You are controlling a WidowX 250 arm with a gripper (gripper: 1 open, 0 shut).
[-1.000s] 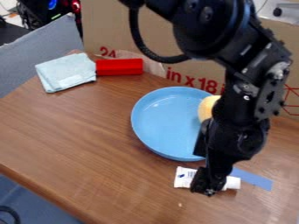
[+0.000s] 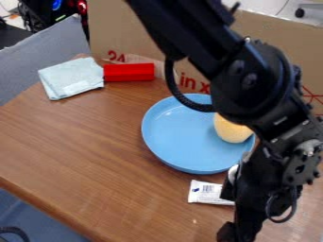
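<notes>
My gripper (image 2: 246, 219) is low at the front right of the wooden table, just below a white tube-like packet (image 2: 205, 193), whose right end it hides. Whether its fingers are open or shut is hidden by the dark housing. A blue plate (image 2: 175, 134) lies behind it, with a pale yellow round object (image 2: 231, 130) on its right part, partly hidden by my arm.
A red block (image 2: 127, 72) and a folded light blue cloth (image 2: 70, 78) lie at the back left. A cardboard box stands along the back. The left and middle of the wooden table (image 2: 89, 151) are clear.
My gripper has moved toward the front of the table, and the arm now hides less of the yellow object. The packet and plate look unmoved.
</notes>
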